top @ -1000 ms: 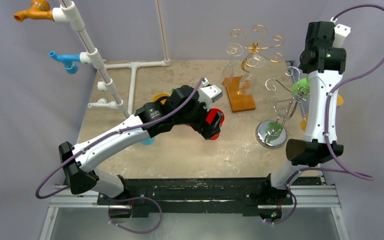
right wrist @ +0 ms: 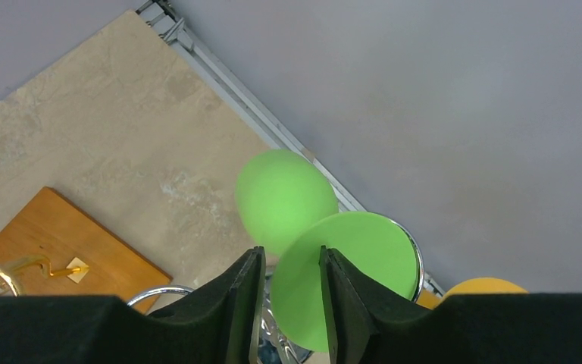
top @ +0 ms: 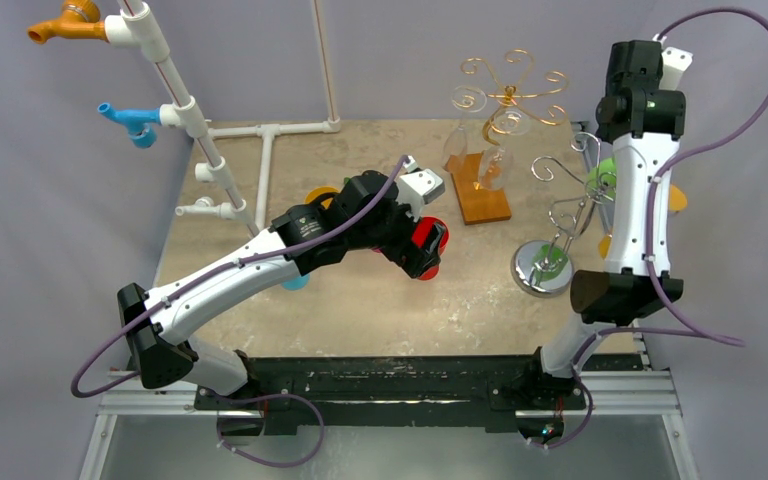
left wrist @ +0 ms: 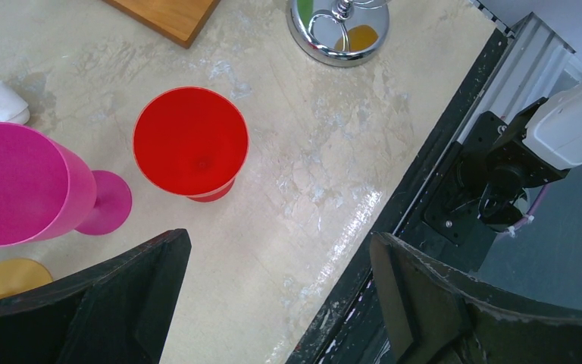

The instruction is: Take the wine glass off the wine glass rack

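Observation:
At the right, the silver wine glass rack (top: 582,212) stands on a round chrome base. A green wine glass (right wrist: 379,254) hangs on it upside down, its foot turned up and its bowl lower down. My right gripper is at this foot, its fingers closed part way with green between them. It reads as shut on the glass, though the contact itself is hidden. Over the table's middle, my left gripper stands wide open and empty, with a red cup (left wrist: 189,140) upright beyond its fingers.
Clear glasses (top: 493,167) hang from a gold rack (top: 508,95) on a wooden base (top: 481,195). A magenta goblet (left wrist: 19,186) stands near the red cup. Yellow glass (right wrist: 485,287) shows right of the green one. White pipes (top: 265,170) occupy the left; the table's front middle is clear.
My right arm has shifted slightly to the left in the top view. The left arm and the racks stay where they were.

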